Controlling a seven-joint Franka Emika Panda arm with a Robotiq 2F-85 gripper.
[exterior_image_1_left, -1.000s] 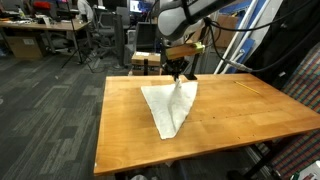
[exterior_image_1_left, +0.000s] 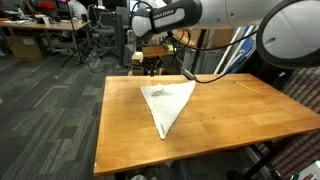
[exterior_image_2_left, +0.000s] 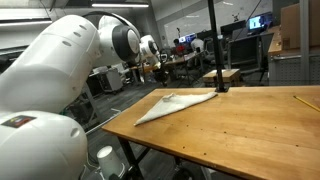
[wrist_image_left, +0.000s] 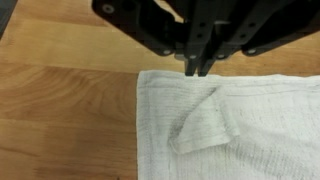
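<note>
A white cloth (exterior_image_1_left: 166, 104) lies on the wooden table, one strip stretching toward the near side and another to the right. In the wrist view the cloth (wrist_image_left: 240, 120) has a folded-over flap in its middle, and its straight edge runs just below the fingertips. My gripper points down close to that edge, its dark fingers near each other; whether any cloth is between them does not show clearly. From the side, the gripper (exterior_image_1_left: 152, 70) appears above the far end of the cloth, apart from its small raised fold.
The wooden table (exterior_image_1_left: 235, 115) is bare to the right and at the near left. A thin yellow stick (exterior_image_1_left: 247, 87) lies toward the back right. Beyond the table, chairs and desks fill the background.
One second ago the gripper held part of the cloth raised in a peak. The peak has sunk into a low fold, while the gripper has moved left and toward the far edge.
</note>
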